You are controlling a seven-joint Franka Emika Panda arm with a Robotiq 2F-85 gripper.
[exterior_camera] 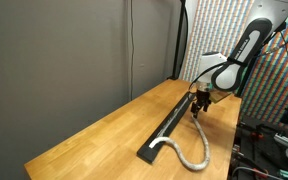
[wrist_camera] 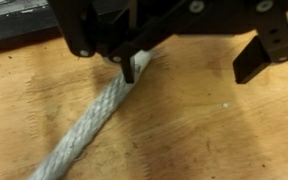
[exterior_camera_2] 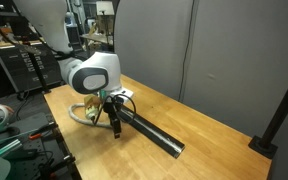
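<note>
A pale braided rope (exterior_camera: 195,161) lies in a curve on the wooden table, one end near the front of a long black bar and the other under my gripper (exterior_camera: 199,107). Seen from the second exterior camera, the gripper (exterior_camera_2: 116,128) is low over the table beside the bar, with part of the rope (exterior_camera_2: 81,119) hidden behind the arm. In the wrist view the rope (wrist_camera: 89,124) runs up to the left finger (wrist_camera: 130,66), its end hidden there. The right finger (wrist_camera: 252,62) stands well apart, bare table between; the fingers are open.
The long black bar (exterior_camera: 165,129) lies lengthwise on the table (exterior_camera: 94,135), close beside the rope. Open tabletop spreads on the bar's far side from the rope. A grey wall (exterior_camera: 64,70) stands behind.
</note>
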